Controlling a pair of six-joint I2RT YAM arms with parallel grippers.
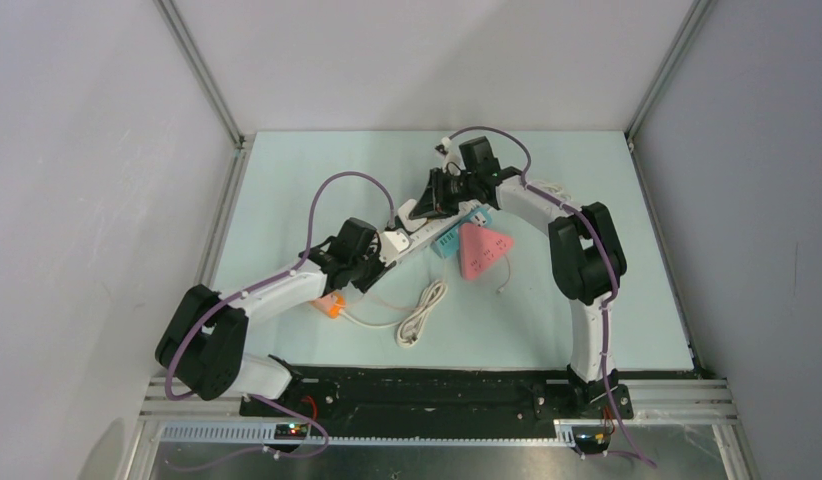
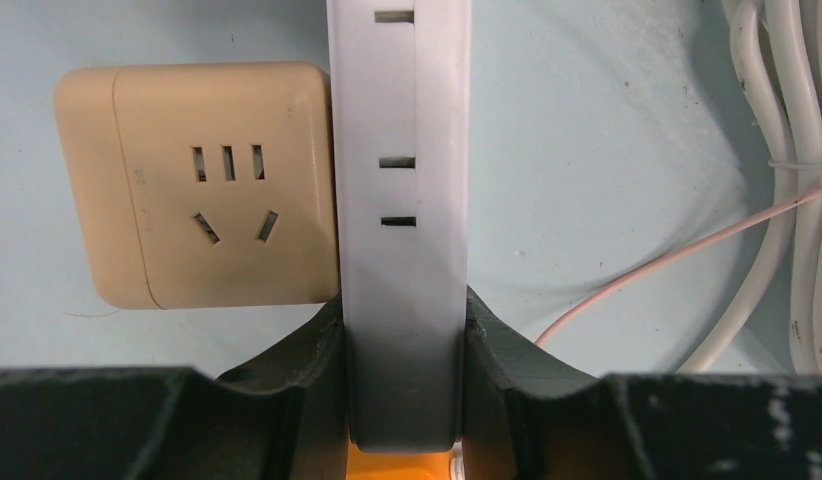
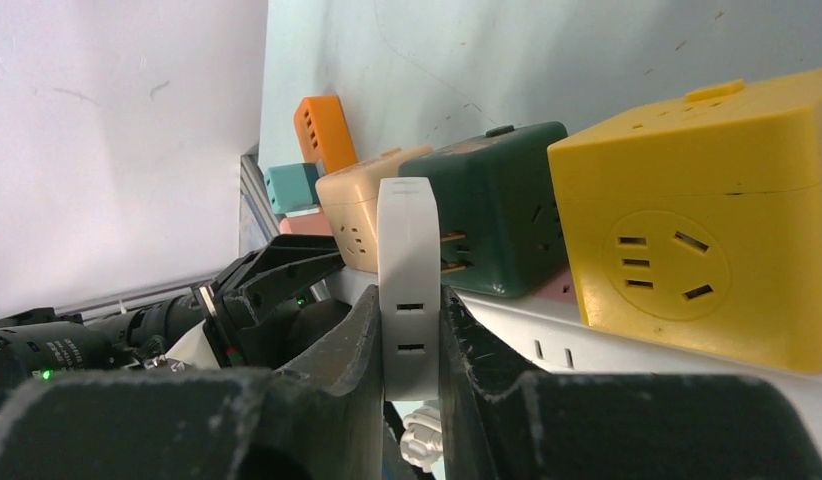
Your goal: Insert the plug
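Observation:
In the right wrist view, a slim white plug (image 3: 409,240) with slots in its edge stands between the fingers of my right gripper, which is shut on it. Brass prongs (image 3: 453,237) stick out of its right side toward the slotted face of a dark green adapter (image 3: 507,205). Part of the prongs still shows; whether their tips are in the slots I cannot tell. My left gripper is clamped on the end of a long white power strip (image 2: 402,120). A beige adapter (image 2: 212,190) sits against the strip's left side.
A yellow adapter (image 3: 697,220) stands on the strip beyond the green one. Orange (image 3: 325,132) and teal (image 3: 290,188) blocks lie past the beige one. Coiled cable (image 1: 419,315) and a pink triangular block (image 1: 482,250) are near the strip. The table's front right is clear.

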